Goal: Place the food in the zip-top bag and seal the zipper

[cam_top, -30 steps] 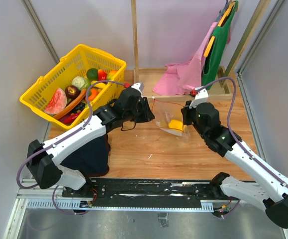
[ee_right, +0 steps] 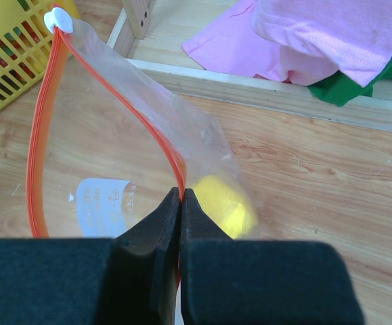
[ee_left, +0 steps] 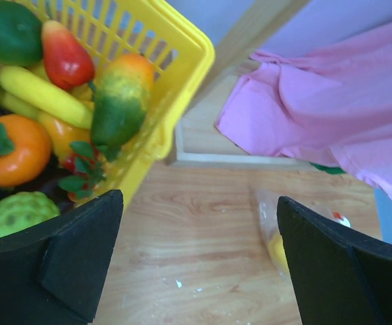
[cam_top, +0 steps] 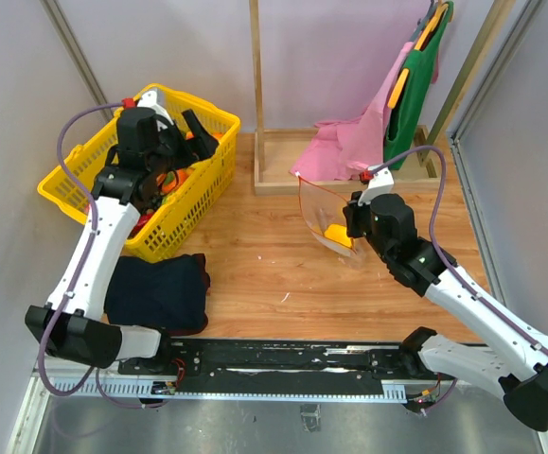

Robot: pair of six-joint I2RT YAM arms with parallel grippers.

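Observation:
The clear zip top bag [ee_right: 212, 142] with an orange-red zipper hangs above the table, its mouth spread, a white slider at its far left corner. My right gripper is shut on one edge of the bag's mouth. A yellow food piece [ee_right: 224, 206] lies low inside the bag. My left gripper [cam_top: 203, 137] stands open over the right side of the yellow basket [cam_top: 165, 227], nothing between its fingers. In the left wrist view, toy foods fill the basket, among them a persimmon [ee_left: 14, 150], a papaya [ee_left: 121, 101] and a red pear [ee_left: 67, 55].
Behind the bag stands a wooden rack [cam_top: 278, 175] with pink cloth [cam_top: 349, 147] and green cloth [cam_top: 411, 90] hanging over it. Dark folded cloth [cam_top: 157, 295] lies in front of the basket. The table's middle is bare.
My left gripper has moved from beside the bag's mouth, left and back over the basket, and its fingers have opened. The right arm stays in place; the bag's mouth looks wider.

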